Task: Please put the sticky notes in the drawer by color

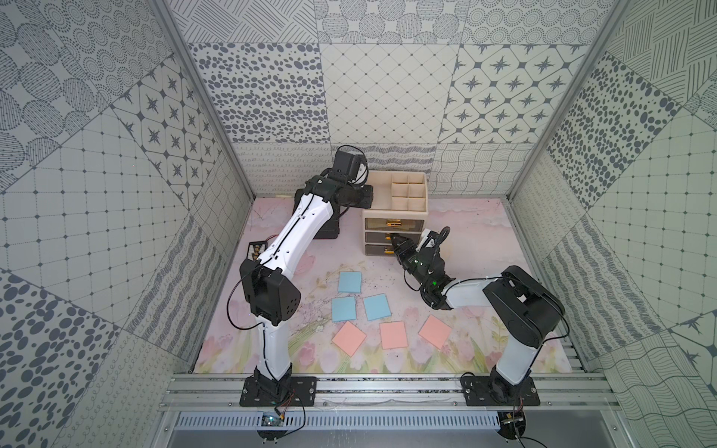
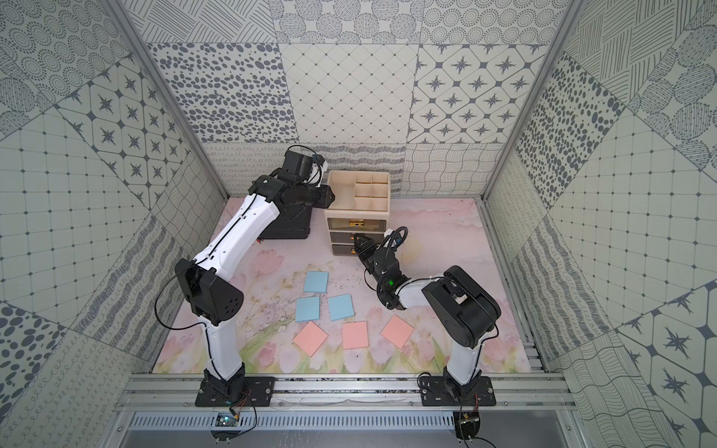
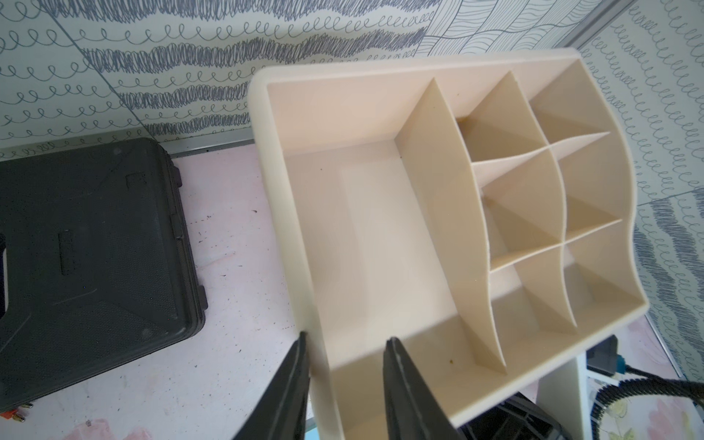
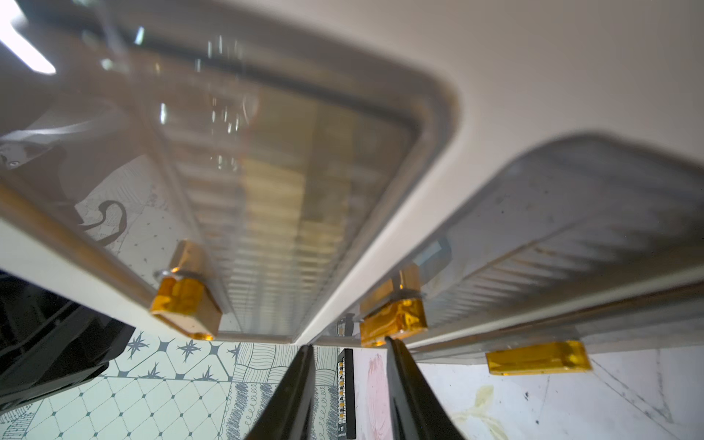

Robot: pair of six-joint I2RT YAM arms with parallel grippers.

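A cream cabinet (image 1: 394, 214) with three grey, clear-fronted drawers and gold handles stands at the back; all look closed. Three blue sticky notes (image 1: 377, 307) lie in front of it, and three pink ones (image 1: 393, 335) closer to the front edge. At the cabinet top's left wall (image 3: 297, 267), my left gripper is open, one fingertip over the rim; contact is hard to judge. My right gripper is open before the drawer fronts, with the middle drawer's gold handle (image 4: 393, 322) just beyond its fingertips. It hides part of the lower drawers in the top left view.
The cabinet top has one large open bay (image 3: 366, 234) and several small compartments (image 3: 520, 190). A black case (image 3: 88, 264) stands to its left. Table to the cabinet's right (image 1: 474, 231) is clear.
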